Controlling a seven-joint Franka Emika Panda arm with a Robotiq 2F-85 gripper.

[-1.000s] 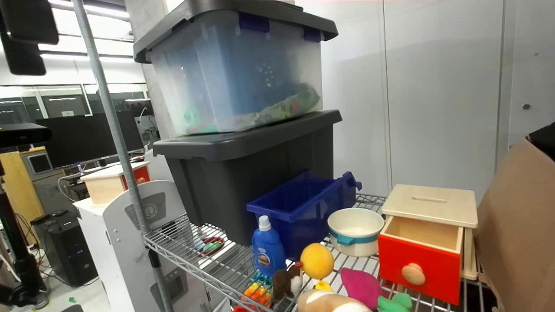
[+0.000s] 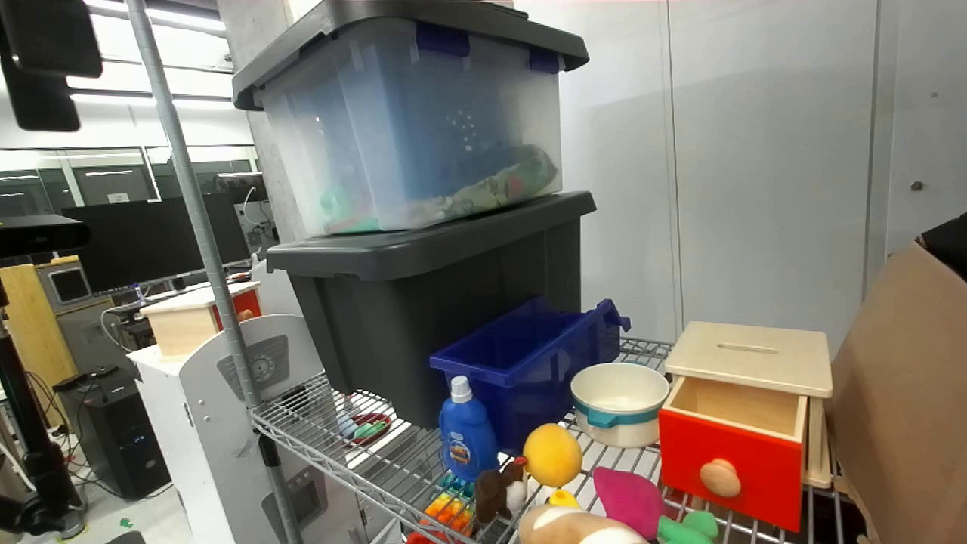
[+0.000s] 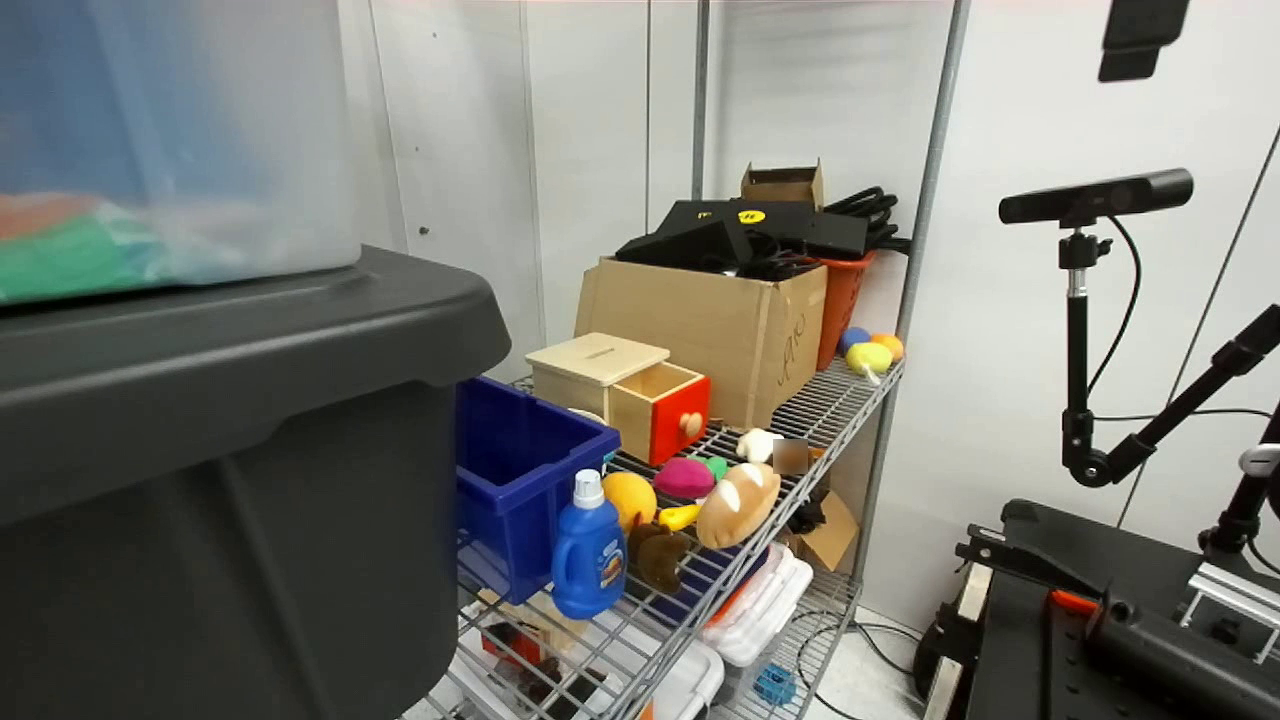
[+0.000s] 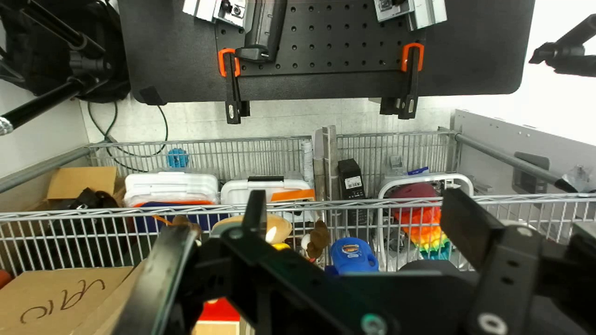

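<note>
In the wrist view my gripper stands open, its two dark fingers wide apart and nothing held between them. Both exterior views have the gripper in them, at the top edge. On the wire shelf is a wooden box with a red-fronted drawer [image 2: 732,458] pulled out; the part of the drawer's inside that shows looks empty. A blue bottle [image 2: 468,434] stands upright in front of an open blue bin [image 2: 535,363]. Between bin and drawer box sits a cream pot [image 2: 621,408]. A yellow ball [image 2: 552,455], a pink-and-green toy [image 2: 629,502] and a bread-shaped toy [image 3: 738,505] lie near the front.
Two large stacked totes [image 2: 426,308] fill one end of the shelf. A cardboard box [image 3: 684,330] stands beside the drawer box at the other end. A brown toy [image 3: 660,559] lies near the shelf's front edge. Across from the shelf is a black table [image 4: 335,86].
</note>
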